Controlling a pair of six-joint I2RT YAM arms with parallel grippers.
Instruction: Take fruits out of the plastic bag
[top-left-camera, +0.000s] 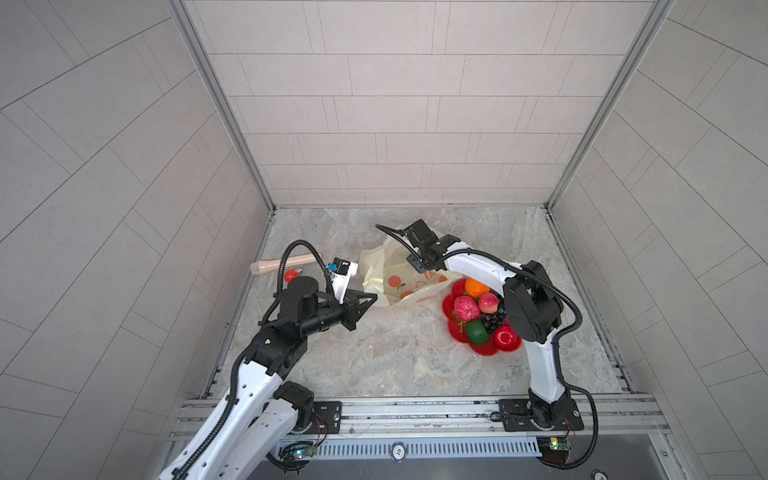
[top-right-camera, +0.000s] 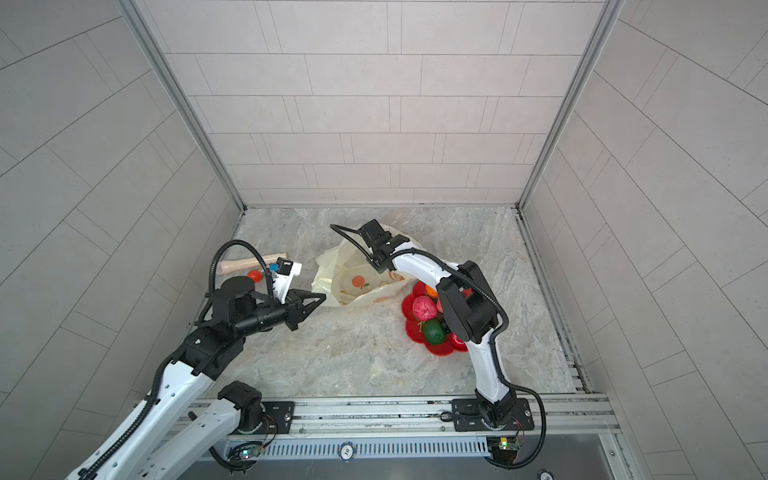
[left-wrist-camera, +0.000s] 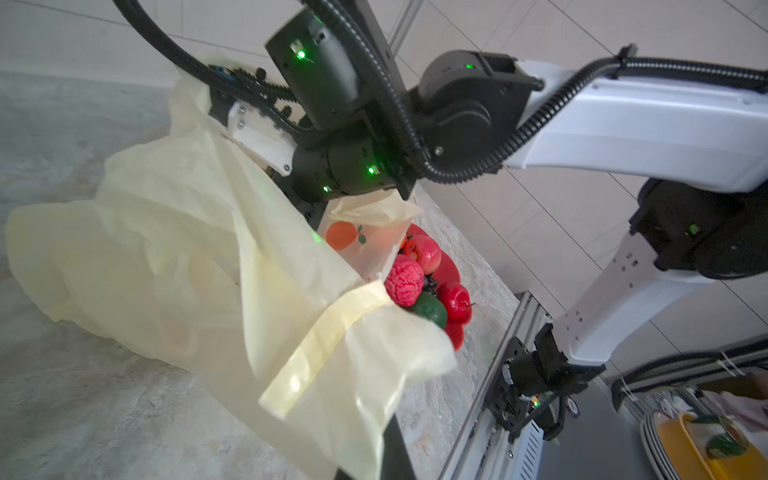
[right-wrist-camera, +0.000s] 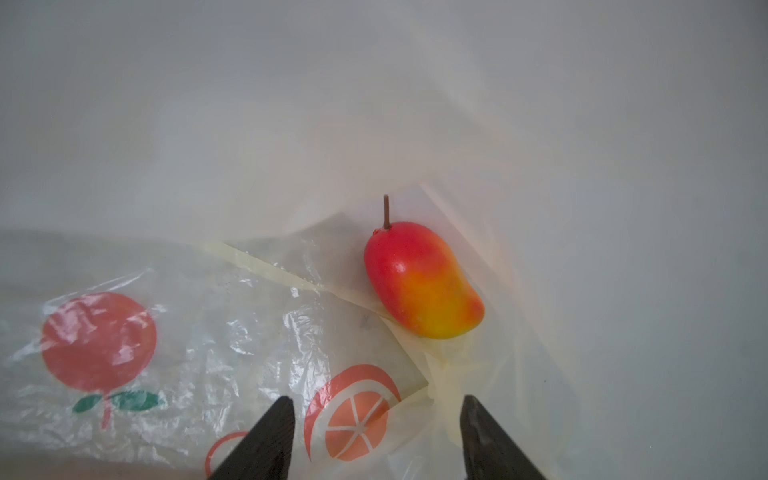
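My left gripper (top-left-camera: 369, 297) is shut at the near-left rim of the translucent cream plastic bag (left-wrist-camera: 184, 264), whose folds hide its fingertips in the left wrist view. My right gripper reaches down into the bag from above, open, with nothing between its fingers; in the top views its wrist hides the tips. A red-yellow mango with a stem (right-wrist-camera: 424, 280) lies on the bag's inside, beyond the right fingertips. A red flower-shaped tray (top-right-camera: 440, 349) right of the bag holds several fruits, among them a pink one (left-wrist-camera: 404, 280) and a dark green one (top-right-camera: 434, 331).
A pale wooden roller-like object (top-left-camera: 268, 265) and a small red round thing (top-left-camera: 290, 274) lie at the left of the table, behind my left arm. The front middle of the table (top-left-camera: 392, 360) is clear. Walls enclose the sides and back.
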